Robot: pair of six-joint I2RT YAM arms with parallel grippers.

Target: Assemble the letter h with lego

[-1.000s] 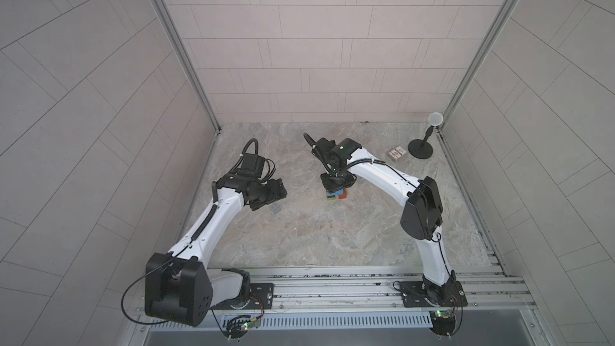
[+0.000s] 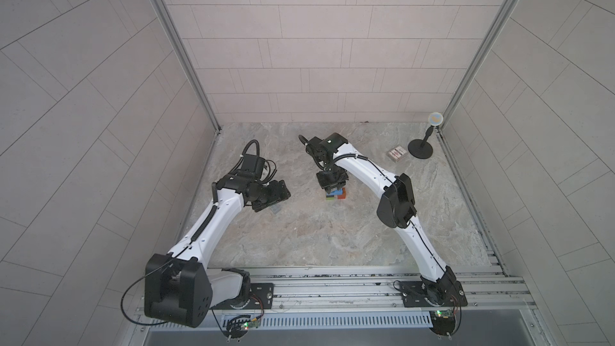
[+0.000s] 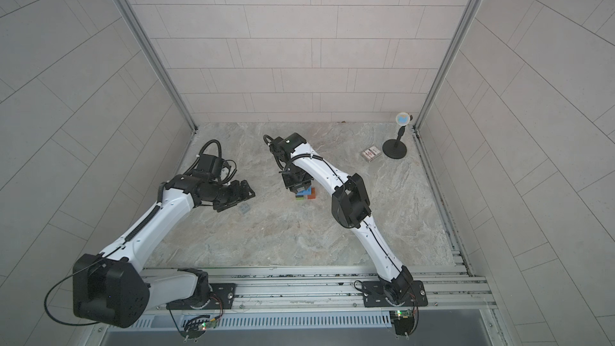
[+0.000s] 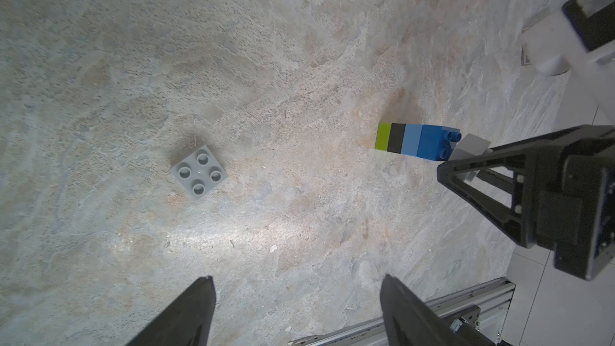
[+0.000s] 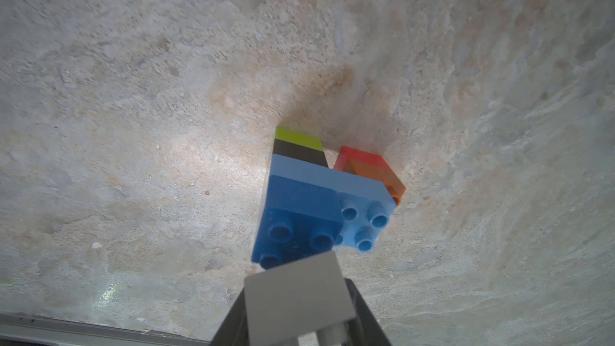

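A stack of green, black, light blue and dark blue bricks [image 5: 301, 198] stands mid-table, with red and orange bricks [image 5: 371, 166] under the light blue one's side. My right gripper [image 2: 333, 185] is shut on a grey brick [image 5: 298, 294], held just beside and over the dark blue top; whether they touch is unclear. A loose grey four-stud brick [image 4: 198, 171] lies on the table under my left gripper, whose fingers stand apart with nothing between them.
A small box [image 2: 396, 152] and a black stand with a round head [image 2: 421, 147] are at the back right. The table [image 2: 301, 237] is otherwise clear at front and back left.
The right arm has shifted left, its elbow most, moving the gripper slightly left over the stack. The left arm has moved very slightly right.
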